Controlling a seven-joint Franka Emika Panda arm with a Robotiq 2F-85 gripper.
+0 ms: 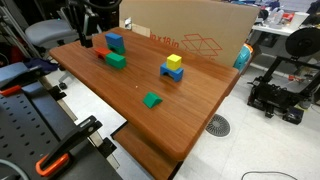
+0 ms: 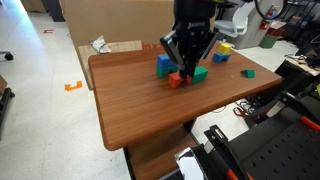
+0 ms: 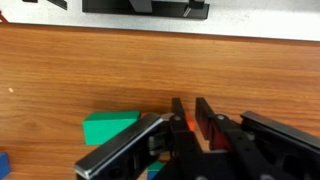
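My gripper reaches down over the table, its two fingers a short gap apart in the wrist view. Red (image 3: 191,123) shows in that gap. In exterior view 2 the fingertips (image 2: 171,72) are right by a red block (image 2: 176,81); whether they touch it, I cannot tell. The same red block (image 1: 101,51) stands near the far left corner in exterior view 1. Close beside it are a green block (image 1: 116,61) and a blue block (image 1: 115,43). Part of the red block is hidden by the fingers in the wrist view.
A yellow block (image 1: 174,61) rests on a blue one (image 1: 171,73) farther along the wooden table (image 1: 185,115). Another green block (image 1: 152,100) lies alone nearer the front. A cardboard panel (image 1: 190,30) stands along the back edge. The right end of the table is clear.
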